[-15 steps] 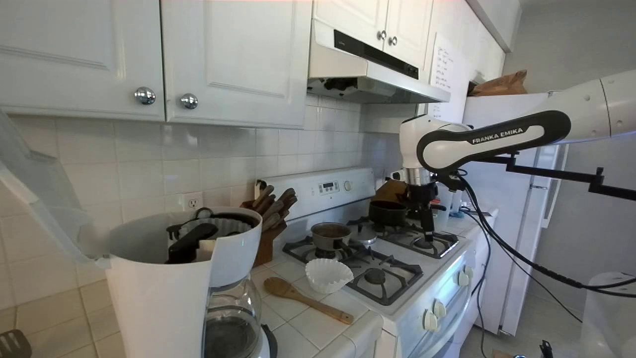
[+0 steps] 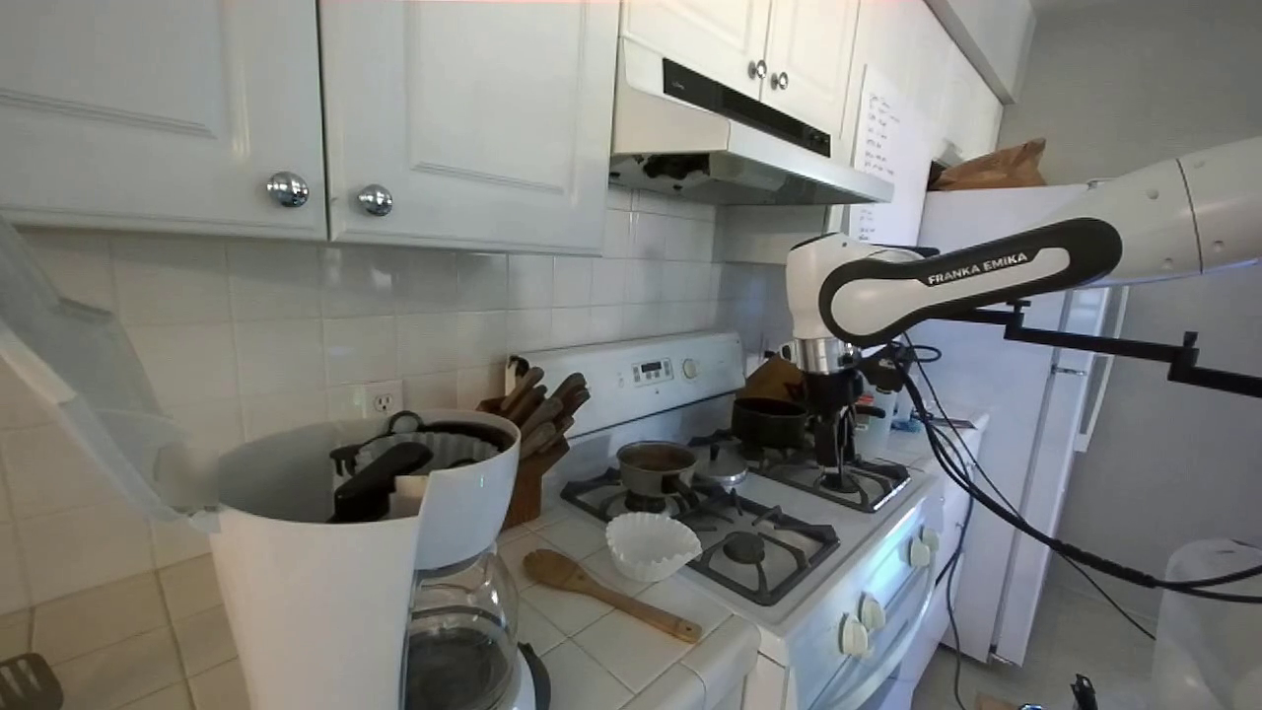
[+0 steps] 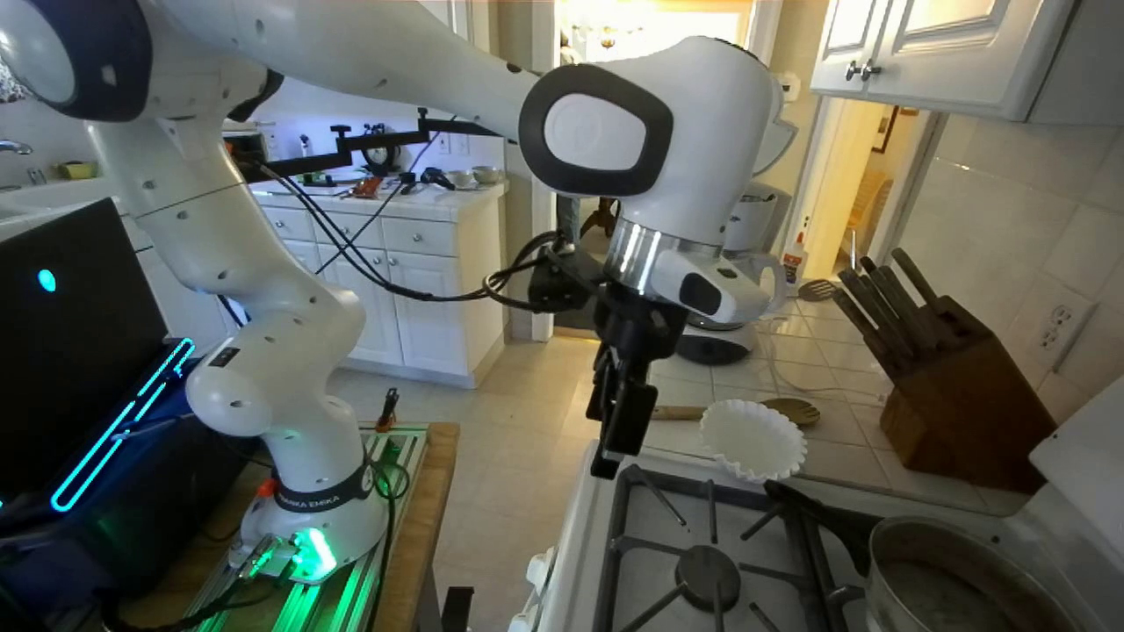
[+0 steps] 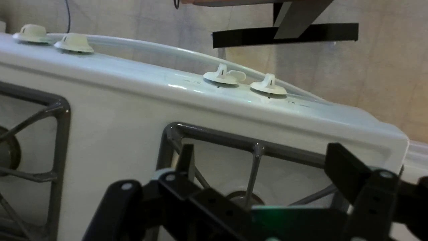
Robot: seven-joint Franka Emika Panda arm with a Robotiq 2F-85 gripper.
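Note:
My gripper is open above the front of the stove, its two black fingers wide apart and only a burner grate point(image 4: 252, 148) visible below. In exterior view 1 the gripper point(image 2: 836, 467) points down over the stove, apart from everything on the counter. A white fluted coffee filter point(image 2: 653, 545) rests on the counter beside the stove's near edge. Next to it lies a wooden spoon point(image 2: 609, 594). The white coffee maker point(image 2: 319, 592) stands at the left with its lid point(image 2: 89, 367) raised and a glass carafe point(image 2: 463, 627) inside.
On the stove stand a small metal pot point(image 2: 657, 469) and a dark pot point(image 2: 769, 422) at the back. A knife block point(image 3: 954, 395) is against the wall. The range hood point(image 2: 745, 148) hangs overhead. The near front grate point(image 3: 706, 574) is bare.
The arm has shifted slightly left in exterior view 1, and the gripper has turned about its vertical axis. The coffee filter, spoon and pots have stayed put.

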